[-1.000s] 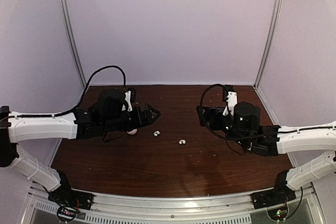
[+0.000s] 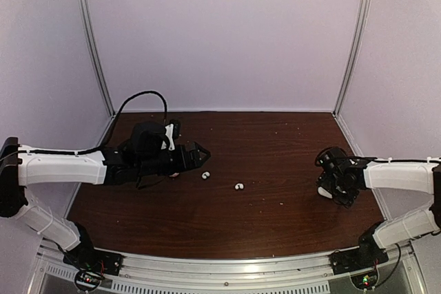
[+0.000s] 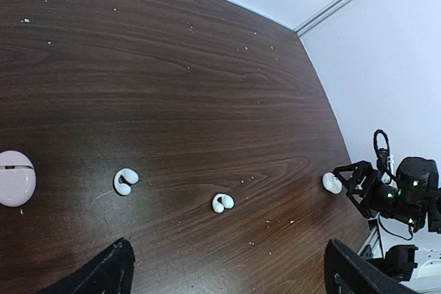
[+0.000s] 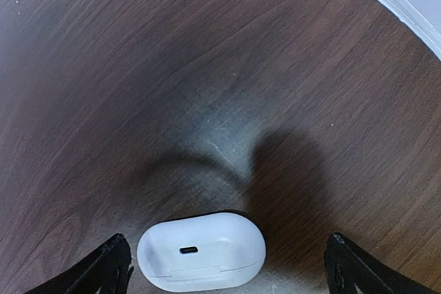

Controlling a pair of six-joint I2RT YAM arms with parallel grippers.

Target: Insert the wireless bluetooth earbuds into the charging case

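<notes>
A white charging case (image 4: 201, 249) lies on the table at the right, with my right gripper open just above it, a finger on either side, nothing gripped. Two white earbuds, one (image 3: 126, 180) at left and one (image 3: 222, 203) at right, lie apart in the middle of the table. My left gripper hangs open over the table, nothing between its fingers, in the left wrist view. A pale pink round case (image 3: 15, 178) lies at the left edge of that view.
The dark wooden table (image 2: 241, 142) is bounded by pale walls and metal rails. Its back and front middle are clear apart from small specks.
My right gripper has swung right and down over the white case, which it now partly hides in the top view. The left arm is almost unchanged.
</notes>
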